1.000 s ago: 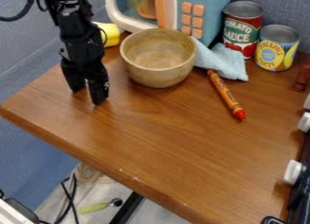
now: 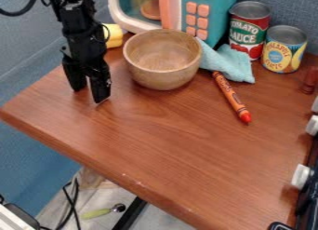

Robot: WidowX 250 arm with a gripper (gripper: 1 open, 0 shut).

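My black gripper [image 2: 87,83] hangs low over the left part of the wooden table [image 2: 174,150], just left of a wooden bowl [image 2: 163,63]. Its fingers point down near the tabletop. Whether they are open or hold anything is hard to make out. Behind the arm, a yellow object [image 2: 113,35] is partly hidden. A light blue cloth [image 2: 231,63] and an orange crayon [image 2: 232,99] lie to the right of the bowl.
A toy microwave [image 2: 200,15] stands at the back, with two cans [image 2: 247,33] [image 2: 284,49] and a small red-brown item [image 2: 311,81] to its right. A black rail with white knobs runs along the right edge. The front of the table is clear.
My gripper has shifted very slightly since a second ago. The objects on the table have not moved.
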